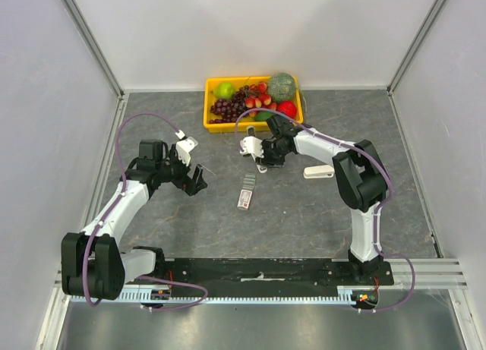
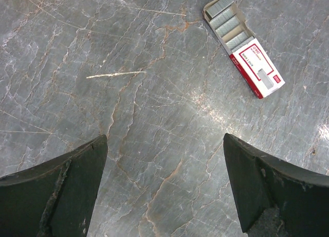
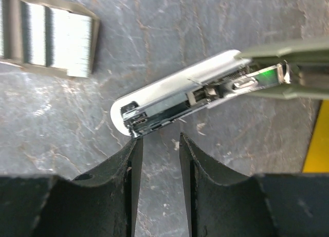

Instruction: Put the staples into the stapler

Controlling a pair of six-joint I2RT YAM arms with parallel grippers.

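An opened stapler lies with its metal channel exposed and its top raised toward the right in the right wrist view. My right gripper is at the channel's near end, fingers a little apart; whether it touches is unclear. A staple box with rows of staples lies left of the stapler, also seen in the top view. My left gripper stands open over bare table at the left, the box ahead of it.
A yellow bin of fruit stands at the back behind the stapler. A white oblong item lies to the right. The front and middle table are mostly clear.
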